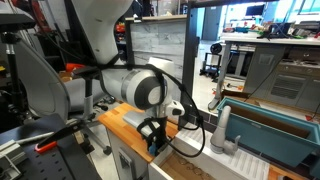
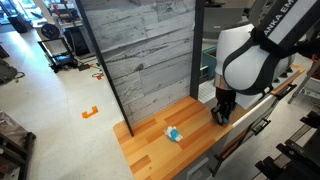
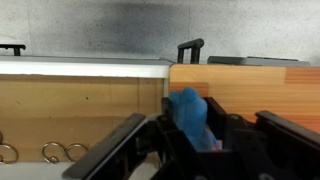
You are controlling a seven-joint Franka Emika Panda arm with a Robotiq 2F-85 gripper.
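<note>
In the wrist view a blue thing (image 3: pixel 188 112) shows between the dark fingers of my gripper. It lies over the corner where the wooden top meets the open drawer. The fingers stand apart, and I cannot tell whether they press on it. In exterior view 1 my gripper (image 1: pixel 157 133) is low at the wooden top's edge, largely covering a bit of blue (image 1: pixel 152 148). From the other side, in exterior view 2, the gripper (image 2: pixel 222 118) is dark and low by the wood's edge, its fingers unclear.
A blue-and-white item (image 2: pixel 173 133) lies on the wooden top (image 2: pixel 155 152). The open drawer (image 1: pixel 196 168) adjoins the wood; a grey-white faucet (image 1: pixel 225 130) stands beyond. A teal toolbox (image 1: pixel 262 135) is to the right. A black handle (image 3: pixel 190 48) sticks out near the wood.
</note>
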